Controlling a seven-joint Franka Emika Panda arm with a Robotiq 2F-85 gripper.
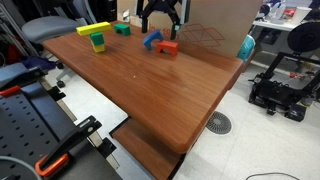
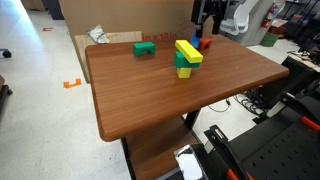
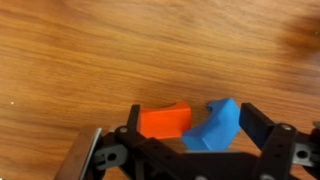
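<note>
A red block lies on the wooden table toward its back edge. Tilted beside it is a blue block, close against the red one's left side in exterior view 1. The wrist view has the red block and the angled blue block side by side between the fingers, their lower parts cut off by the gripper body. My gripper is open just above the two blocks, holding neither. Whether the blue block leans on the red one is hard to tell.
A stack of yellow and green blocks, with a yellow one at its base, stands to the left of the red and blue blocks in exterior view 1. Another green block lies apart. The table's front half is clear.
</note>
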